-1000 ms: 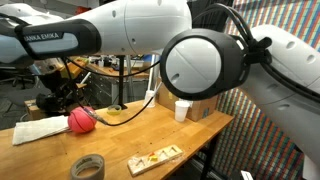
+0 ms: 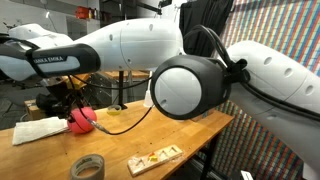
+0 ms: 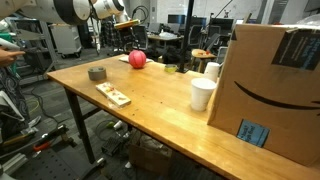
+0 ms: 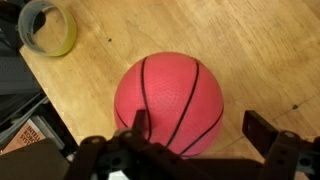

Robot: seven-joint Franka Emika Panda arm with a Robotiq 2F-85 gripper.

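A red ball with dark curved lines (image 4: 172, 98) rests on the wooden table, filling the middle of the wrist view. It also shows in exterior view 1 as a red ball (image 2: 83, 120) near the table's far left, and in exterior view 2 as a small red ball (image 3: 137, 60). My gripper is open above the ball. One of its dark fingers (image 4: 125, 150) overlaps the ball's lower left edge in that view, while the other is off to the right. Nothing is held. From the outside views, contact with the ball is hard to judge.
A white cloth (image 2: 38, 131) lies beside the ball. Nearer are a grey tape roll (image 2: 87, 167) and a pale flat bar (image 2: 154, 159). A yellow tape roll (image 4: 52, 28), a white cup (image 3: 202, 95) and a large cardboard box (image 3: 268, 90) also stand on the table. The table's middle is clear.
The arm has come down in exterior view 1, bringing the gripper closer to the ball. The ball and the other objects have stayed in place.
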